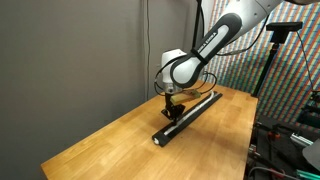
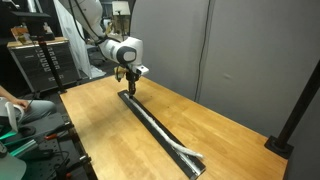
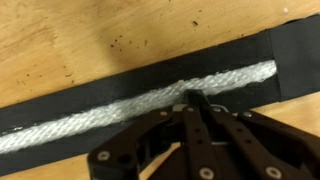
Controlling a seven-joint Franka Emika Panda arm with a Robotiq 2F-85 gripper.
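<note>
A white braided rope [image 3: 90,118] lies along a long black strip [image 3: 190,62] on the wooden table. In the wrist view its right end stops just short of a wider black block. My gripper is shut, its fingertips right over the rope, near that end. Whether a rope strand is pinched between them is hidden. From the side, the gripper [image 1: 174,118] is low over the strip's near end, and in the other exterior view the gripper [image 2: 131,93] appears at the strip's far end. There, the rope [image 2: 165,133] runs down the strip to its opposite end.
The wooden table [image 1: 95,150] is bare around the strip, with wide free room on both sides. A grey partition [image 1: 75,70] stands behind. Dark equipment [image 1: 300,145] sits at the right edge, off the strip.
</note>
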